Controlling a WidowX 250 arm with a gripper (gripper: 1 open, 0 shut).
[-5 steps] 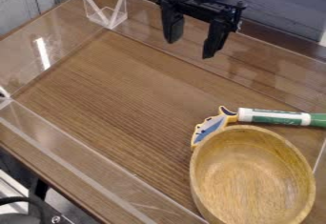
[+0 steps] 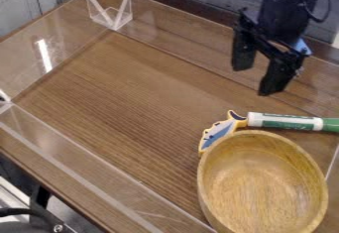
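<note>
My black gripper (image 2: 261,64) hangs at the upper right over the wooden surface, open, with nothing visible between its fingers. Below it lie a green and white cylindrical object (image 2: 284,122), pointing right, and a small blue, white and yellow object (image 2: 221,133) at the rim of a large yellow bowl (image 2: 261,187). The bowl is empty.
The wooden surface (image 2: 113,108) is clear at centre and left. A clear bracket (image 2: 110,9) stands at the back left. Transparent walls and edges run along the left and back.
My gripper has moved right and somewhat toward the front, turning as it went, now above the green cylinder. The objects on the surface look unchanged.
</note>
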